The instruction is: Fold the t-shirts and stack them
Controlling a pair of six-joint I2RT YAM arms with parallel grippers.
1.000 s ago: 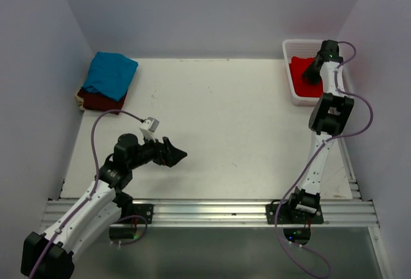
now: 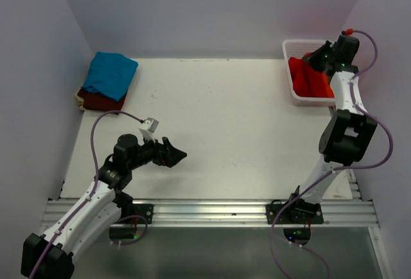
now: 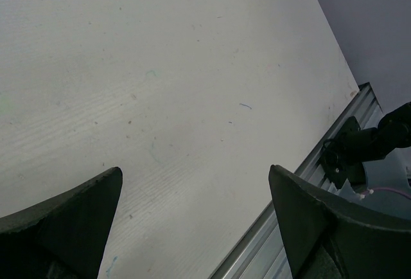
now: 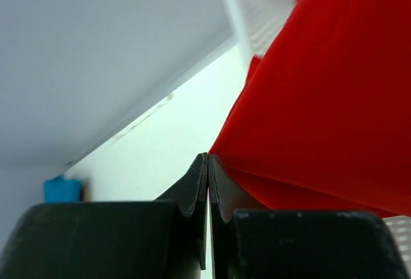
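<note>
A red t-shirt [image 2: 302,80] lies in the white basket [image 2: 288,92] at the back right. My right gripper [image 2: 311,57] is over the basket, shut on the red cloth, which rises from the basket and fills much of the right wrist view [image 4: 327,86]. At the back left, a stack holds a folded blue t-shirt [image 2: 109,73] over dark maroon [image 2: 99,102] and beige ones. My left gripper [image 2: 176,153] is open above bare table, nothing between its fingers.
The middle of the white table [image 2: 225,125] is clear. Walls close in at the back and both sides, the right one close by my right arm. A metal rail [image 2: 205,211] runs along the front edge.
My right gripper has risen and shifted slightly toward the back right, pulling red cloth up from the basket. The left arm has not moved.
</note>
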